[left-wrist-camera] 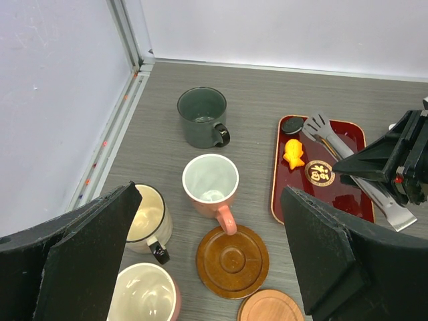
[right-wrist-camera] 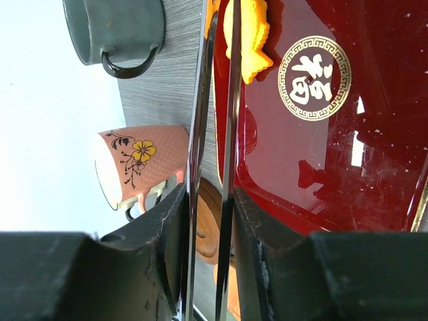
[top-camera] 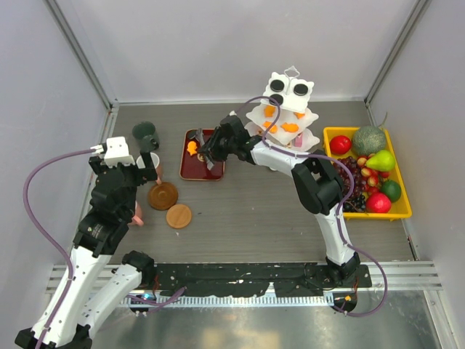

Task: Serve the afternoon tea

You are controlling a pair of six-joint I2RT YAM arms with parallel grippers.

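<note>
My right gripper (top-camera: 208, 150) is shut on a pair of grey metal tongs (left-wrist-camera: 328, 137), held over the red tray (top-camera: 190, 175). In the right wrist view the tongs (right-wrist-camera: 228, 157) appear edge-on, their tips beyond the top edge. On the tray lie a yellow-orange fish-shaped piece (left-wrist-camera: 293, 154) and a dark round piece (left-wrist-camera: 291, 125), the latter just left of the tong tips. Nothing shows gripped by the tips. A tiered stand (top-camera: 263, 115) at the back holds dark round and orange pieces. My left gripper hangs open and empty above the cups.
Below the left gripper stand a green mug (left-wrist-camera: 202, 114), a pink-and-white cup (left-wrist-camera: 210, 184) and two further cups. A brown saucer (left-wrist-camera: 233, 262) and wooden coaster (left-wrist-camera: 271, 307) lie in front. A yellow fruit basket (top-camera: 405, 207) stands right; the table's front middle is clear.
</note>
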